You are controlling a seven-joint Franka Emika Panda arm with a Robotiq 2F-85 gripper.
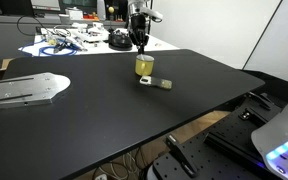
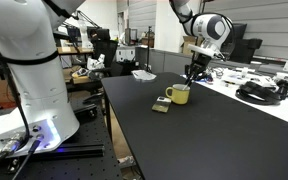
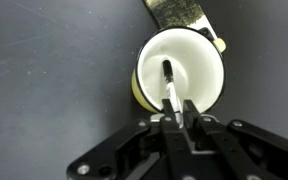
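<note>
A yellow mug [image 1: 144,66] with a white inside stands upright on the black table. In the wrist view, the inside of the mug [image 3: 189,68] shows from above. My gripper is shut on a thin white stick-like item, possibly a marker [image 3: 171,92], with a black end. That black end lies over the mug's opening; how deep it reaches is hard to judge. From the side, my gripper [image 2: 193,72] is just above the mug's rim, with the marker [image 2: 187,82] slanting down into it.
A small flat tool with a worn metallic face [image 1: 156,83] lies close to the mug. Toward the left sits a silver tray-like plate [image 1: 24,90]. Most of the black table [image 2: 224,135] is bare.
</note>
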